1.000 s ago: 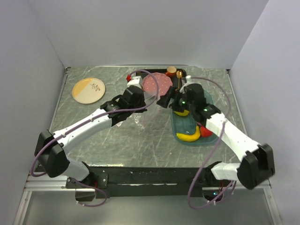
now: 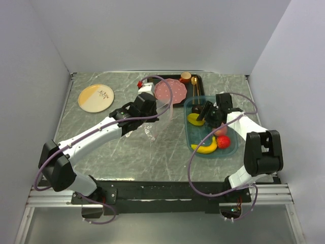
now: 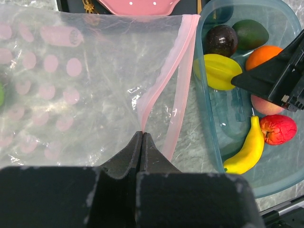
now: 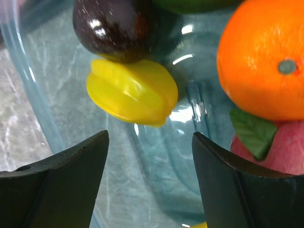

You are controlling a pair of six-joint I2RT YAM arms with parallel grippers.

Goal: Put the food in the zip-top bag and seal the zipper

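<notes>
The clear zip top bag, with pink dots and a pink zipper edge, lies across the left wrist view. My left gripper is shut on its pink edge, and the mouth gapes beside the fingertips. Inside the blue bin is a yellow star fruit, touching a dark purple fruit. Over the bin, my right gripper is open, its fingers apart with nothing between them. The star fruit shows just beyond the fingertips. Also in the bin are an orange, an avocado, a peach, a red fruit and a banana.
Behind the bag stands a black tray with a pink plate, an orange cup and golden utensils. A cream plate lies at the back left. The front middle of the table is clear. Part of something green shows at the bag's left.
My right gripper has moved right from near the bag to over the bin, pointing down at the star fruit. The left arm has stayed still.
</notes>
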